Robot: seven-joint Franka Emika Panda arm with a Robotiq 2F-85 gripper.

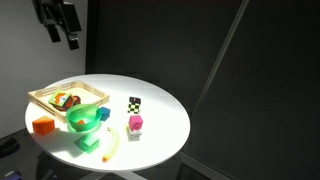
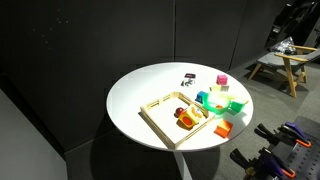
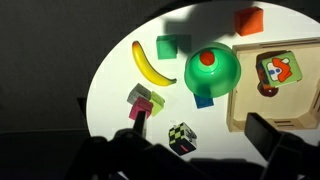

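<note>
High above the white table my gripper (image 1: 62, 42) hangs open, its two dark fingers well apart and nothing between them. In the wrist view the gripper shows at the bottom, over the table. A green bowl (image 3: 226, 82) with a red round thing (image 3: 207, 58) inside stands beside a wooden tray (image 3: 238, 108). The tray holds a green piece with a picture (image 3: 282, 69) and a dark red round thing (image 3: 268, 90). A yellow banana (image 3: 148, 66) lies apart from the bowl, near a green block (image 3: 167, 47).
An orange-red block (image 3: 249, 20) sits by the tray's corner, and a blue block (image 3: 204, 101) touches or nearly touches the bowl. Several small blocks, one of them pink (image 3: 156, 102), cluster near a black-and-white patterned cube (image 3: 182, 138). The table's far part (image 1: 125, 85) is clear.
</note>
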